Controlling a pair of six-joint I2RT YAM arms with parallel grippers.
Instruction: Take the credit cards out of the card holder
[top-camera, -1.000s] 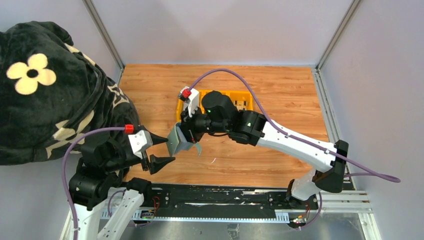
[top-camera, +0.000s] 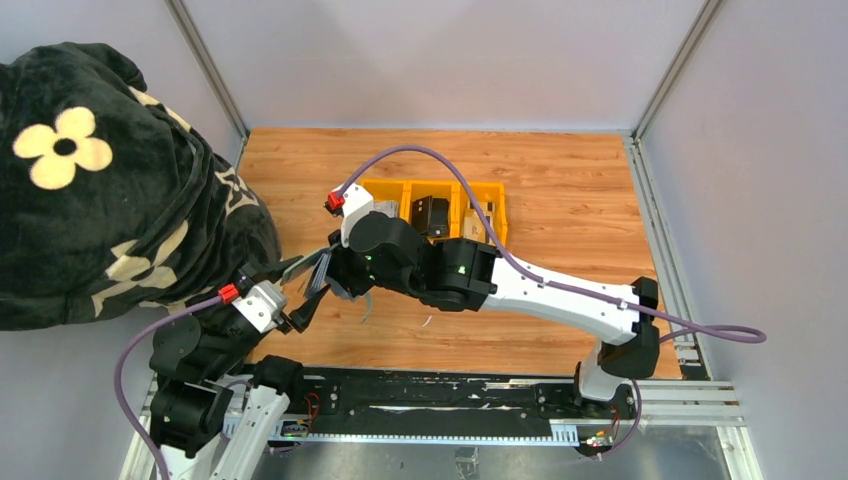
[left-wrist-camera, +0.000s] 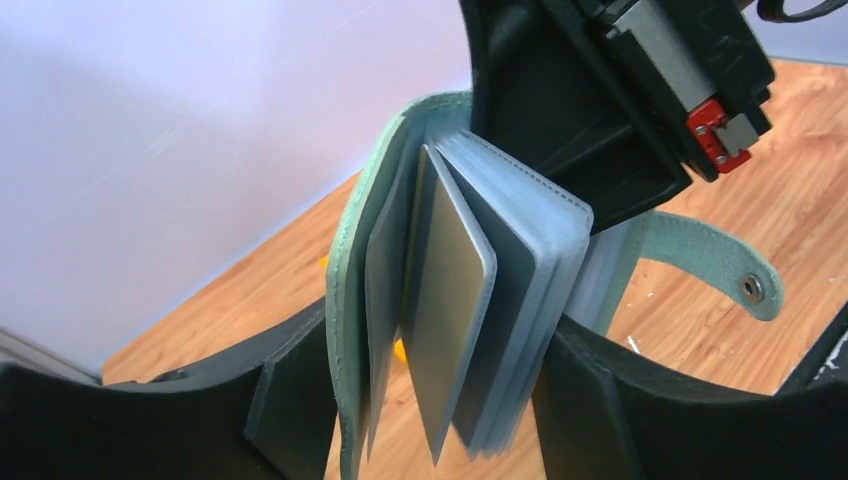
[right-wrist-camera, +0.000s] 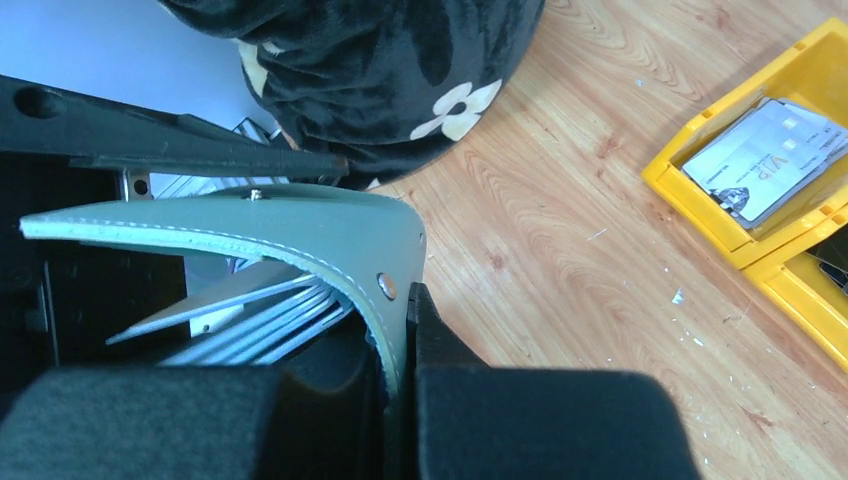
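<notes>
A pale green card holder (left-wrist-camera: 352, 270), spread open, hangs above the table in my right gripper (top-camera: 345, 270), which is shut on it. In the right wrist view, the leather of the holder (right-wrist-camera: 370, 235) runs down between the dark fingers. Inside it stand several sleeves, with a beige card or leaf (left-wrist-camera: 450, 310) fanned apart from a thicker pale stack (left-wrist-camera: 530, 225). My left gripper is part open, its fingers (left-wrist-camera: 290, 390) on either side of the holder's free edges and the cards. Whether they touch is hard to tell.
A yellow divided tray (top-camera: 497, 195) stands behind the right arm; one compartment holds loose cards (right-wrist-camera: 765, 160). A dark flowered cushion (top-camera: 110, 200) bulges over the table's left side. Most of the wooden table (top-camera: 570, 200) to the right is clear.
The right gripper has moved left with the holder and turned it. The left gripper has shifted slightly left and tilted; the holder's edge now lies between its fingers, which stand closer together.
</notes>
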